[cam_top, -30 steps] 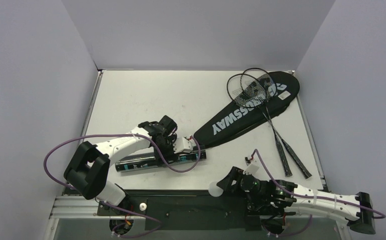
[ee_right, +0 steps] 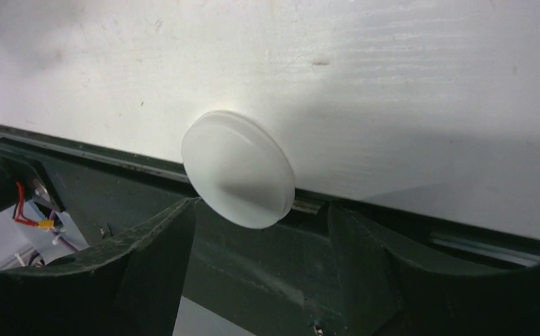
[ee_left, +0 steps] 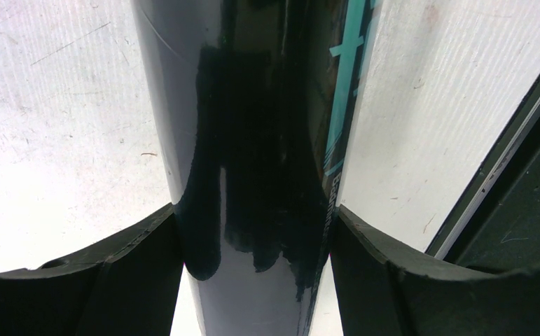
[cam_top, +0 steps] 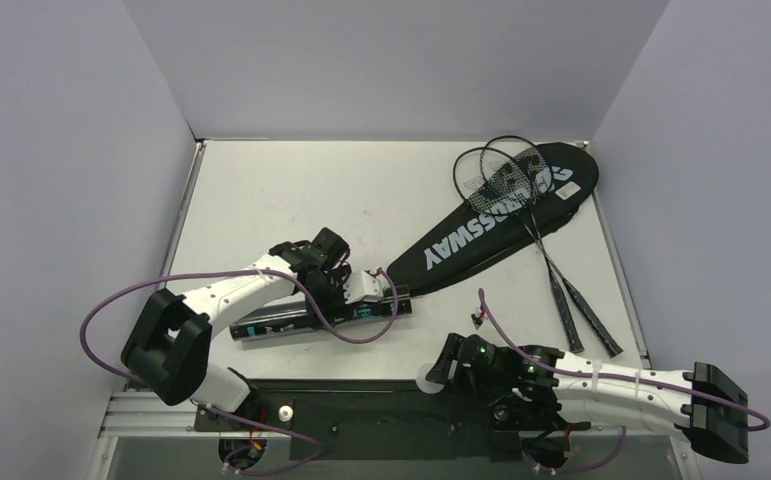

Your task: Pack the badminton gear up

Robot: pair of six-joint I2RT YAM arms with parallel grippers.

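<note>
A long black shuttlecock tube (cam_top: 261, 323) lies across the left front of the table. In the left wrist view my left gripper straddles the tube, its fingers against both sides, shut on it. A round white cap (ee_right: 235, 171) sits tilted at the table's front edge. My right gripper is open, with the cap just ahead of its fingertips, in line with the gap. A black racket bag (cam_top: 451, 250) lies diagonally at the back right. Two rackets (cam_top: 571, 300) rest crossed, heads over the bag and handles toward the front right.
Walls enclose the table's back and sides. A dark beam (cam_top: 361, 420) runs along the front edge, below the cap. The back left of the white tabletop (cam_top: 291, 190) is clear.
My right gripper has moved left and down, closer to the white cap. The left gripper has shifted slightly back and left, and the tube's right end has moved slightly with it.
</note>
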